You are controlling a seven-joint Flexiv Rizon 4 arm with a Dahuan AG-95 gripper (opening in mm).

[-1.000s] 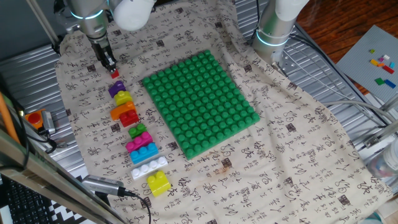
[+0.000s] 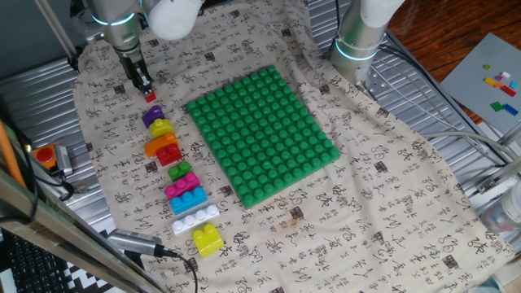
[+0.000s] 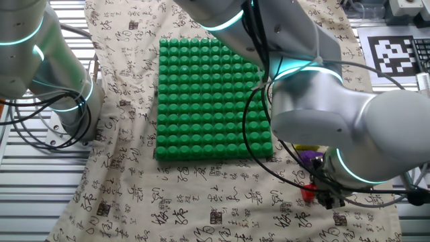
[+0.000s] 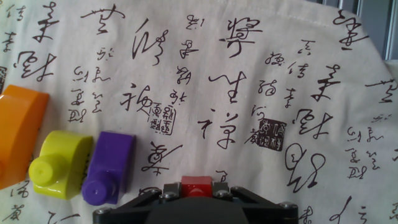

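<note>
A small red brick [image 4: 197,185] fills the space between the fingertips of my gripper at the bottom of the wrist view, with a finger against each side. In exterior view 1 the gripper [image 2: 146,89] points down at the far end of a row of bricks, and the red brick [image 2: 151,97] shows at its tip. Whether the brick touches the cloth is hard to tell. Closest in the row is a purple brick [image 4: 109,168], then a yellow one [image 4: 61,165] and an orange one [image 4: 22,134]. The green baseplate [image 2: 262,134] lies beside the row, bare.
Further along the row lie another red brick [image 2: 168,155], a green [image 2: 180,171], a pink [image 2: 181,185], a blue [image 2: 188,200], a white [image 2: 195,219] and a yellow-green brick [image 2: 207,239]. Patterned cloth [image 2: 366,212] is clear right of the baseplate. My own arm's base [image 2: 356,50] stands behind.
</note>
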